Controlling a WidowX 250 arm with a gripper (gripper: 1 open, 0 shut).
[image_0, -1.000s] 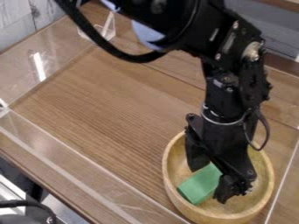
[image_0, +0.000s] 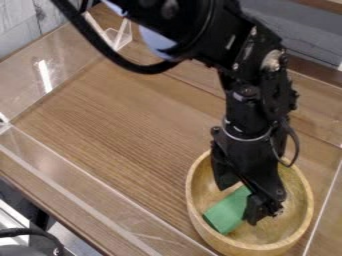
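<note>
My black gripper (image_0: 249, 182) reaches down into a round wooden bowl (image_0: 294, 228) at the bottom right, its fingers open over a green block (image_0: 227, 211) that lies on the bowl's floor. The gripper partly hides the block's upper end, so I cannot tell whether the fingers touch it.
The wooden tabletop (image_0: 114, 120) is clear to the left of the bowl, with a clear raised edge along its left side. A clear plastic item stands at the far top left. My arm covers much of the upper middle.
My gripper has shifted slightly up over the bowl. The green block and bowl look about where they were.
</note>
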